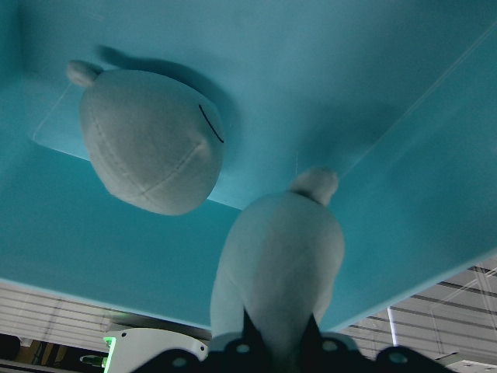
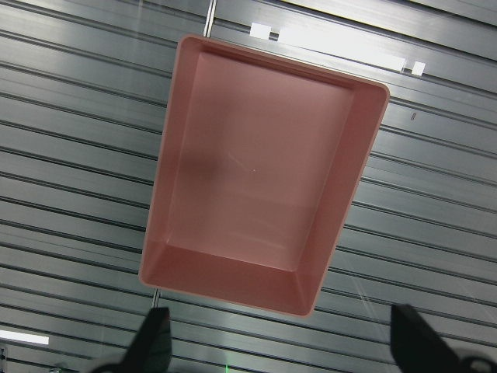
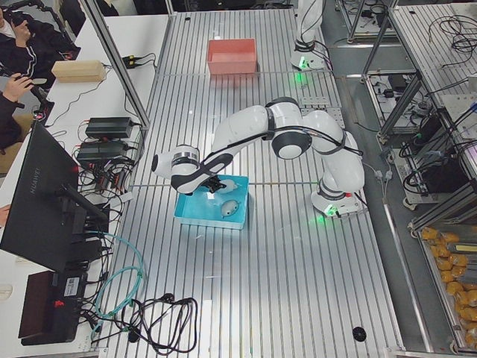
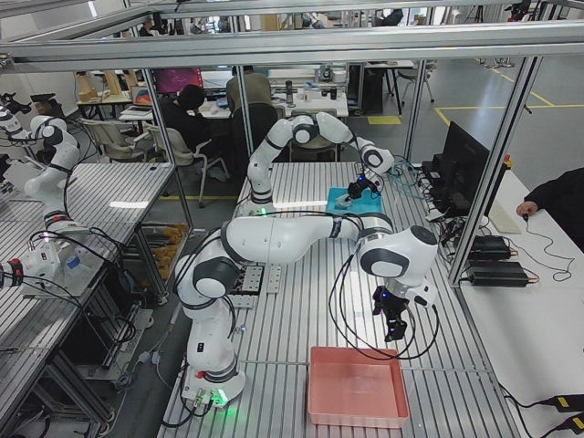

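Observation:
In the blue bin (image 3: 211, 221), two pale grey plush toys lie. One plush (image 1: 151, 140) is on the bin floor, clear of the fingers; the other plush (image 1: 276, 264) is between the fingers of my left gripper, which is shut on it down inside the bin. My right gripper hangs open above the empty pink bin (image 2: 248, 179), its fingers at the lower edge of the right wrist view.
The slatted metal table (image 3: 261, 283) is clear around both bins. A monitor (image 3: 41, 201), power units and cables line the left side. A metal frame upright (image 4: 497, 164) stands beside the table.

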